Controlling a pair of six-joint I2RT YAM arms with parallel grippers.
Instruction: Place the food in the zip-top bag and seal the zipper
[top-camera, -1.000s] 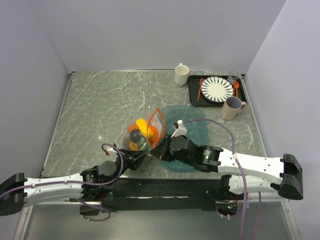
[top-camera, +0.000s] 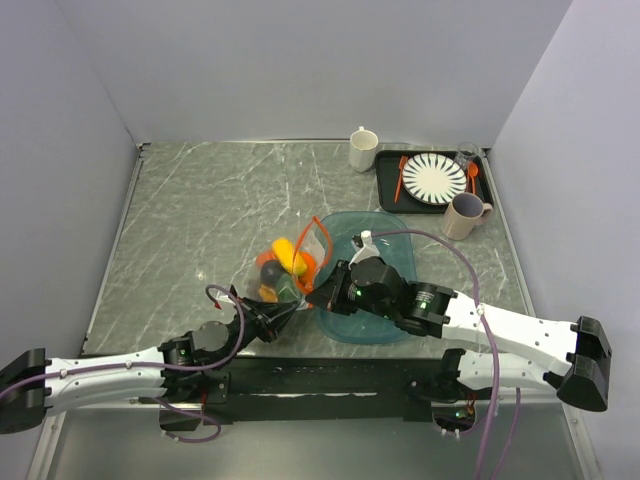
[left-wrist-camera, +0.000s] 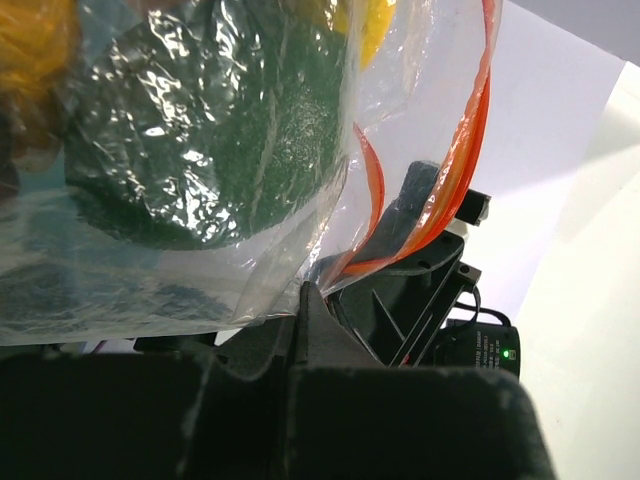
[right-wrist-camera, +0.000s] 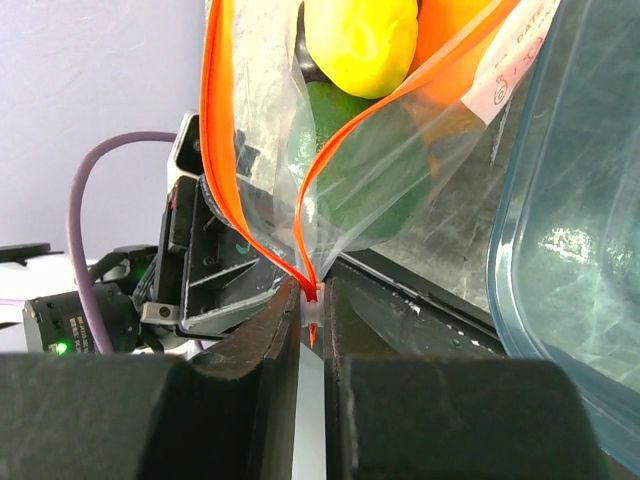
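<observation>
The clear zip bag (top-camera: 285, 268) holds several pieces of food, among them a yellow one (right-wrist-camera: 360, 40) and a green one (right-wrist-camera: 355, 170). Its orange zipper (right-wrist-camera: 222, 150) gapes in a loop toward the back and narrows to my right gripper, which is shut on the zipper's end at the bag's front. My left gripper is shut against the clear plastic just left of the right gripper; I see nothing clearly between its fingertips.
A teal tray (top-camera: 375, 255) lies right of the bag, under the right arm. At the back are a white mug (top-camera: 362, 152), a black tray (top-camera: 390, 205) with plate and cutlery, and a beige mug (top-camera: 462, 220). The left counter is clear.
My right gripper has shifted slightly toward the back and right. The bag's zipper loop moved slightly; the left gripper is nearly still.
</observation>
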